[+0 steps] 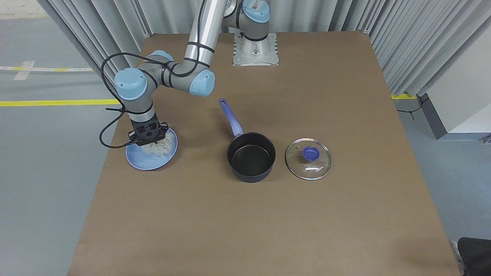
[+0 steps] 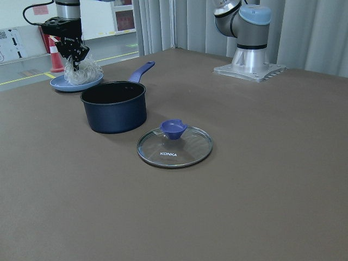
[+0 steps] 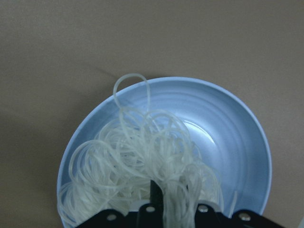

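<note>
A light blue plate (image 1: 145, 160) at the table's left edge holds a pile of white noodles (image 3: 118, 166). My gripper (image 2: 75, 62) is down at the plate, in among the noodles; in the wrist view noodle strands bunch up over its dark fingertips, and whether it is shut on them I cannot tell. A dark saucepan (image 1: 251, 156) with a blue handle (image 1: 230, 115) stands empty right of the plate. A glass lid (image 1: 308, 166) with a blue knob (image 1: 311, 153) lies flat to the right of the pan.
The robot's base (image 1: 255, 55) is at the back of the brown table (image 1: 257, 220). The front and right of the table are clear.
</note>
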